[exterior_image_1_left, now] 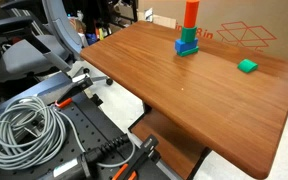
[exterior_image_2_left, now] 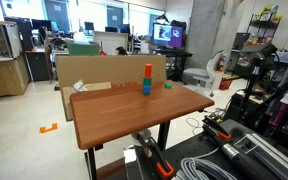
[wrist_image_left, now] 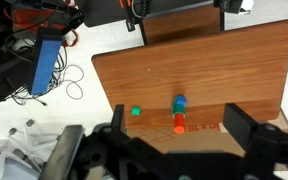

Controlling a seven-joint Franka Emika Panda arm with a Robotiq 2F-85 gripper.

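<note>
A small tower stands upright on the brown table. It has a red-orange cylinder (exterior_image_1_left: pixel 191 14) on top, a green piece (exterior_image_1_left: pixel 188 34) under it, then a blue block (exterior_image_1_left: pixel 185 46), with some green at its foot. A separate green block (exterior_image_1_left: pixel 247 66) lies on the table apart from the tower. From above, the wrist view shows the blue block (wrist_image_left: pixel 179 101) and red piece (wrist_image_left: pixel 179 125) of the tower, with the loose green block (wrist_image_left: pixel 136 110) to their left. My gripper is open high over the table, its dark fingers wide apart, with nothing held between them.
Most of the brown table (exterior_image_1_left: pixel 209 100) is bare. A cardboard panel (exterior_image_2_left: pixel 94 71) stands along its far side. Coiled grey cable (exterior_image_1_left: pixel 29 135) lies beside the dark rail (exterior_image_1_left: pixel 99 140). A blue object (wrist_image_left: pixel 47 62) sits off the table in the wrist view.
</note>
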